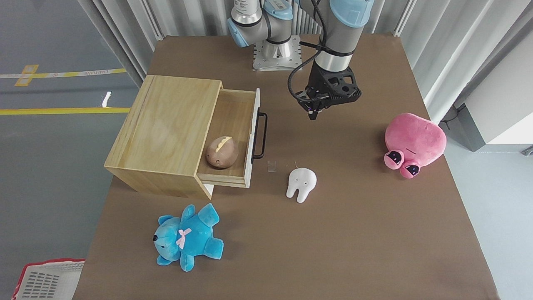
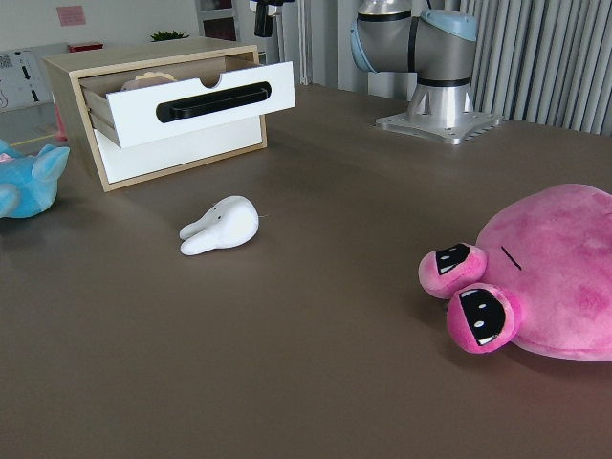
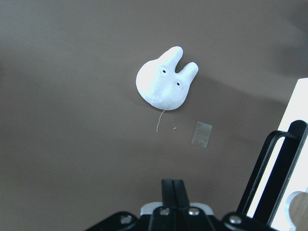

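Note:
My gripper is shut, its fingertips together with nothing visible between them; in the front view it (image 1: 313, 111) hangs above the table, right of the open drawer. The wooden drawer box (image 1: 160, 125) has its top drawer (image 2: 206, 96) pulled out, holding a round brown plush (image 1: 221, 152). Below the gripper, a small white plush (image 1: 301, 183) (image 3: 161, 84) lies on the table. A pink plush (image 1: 414, 140) is at the right; a blue bear (image 1: 195, 240) lies in front of the box.
The drawer's black handle (image 1: 262, 132) faces right. A white basket (image 1: 50, 280) is off the table's front left. The table (image 1: 349, 240) is clear at the front right and between the box and pink plush, apart from the white plush.

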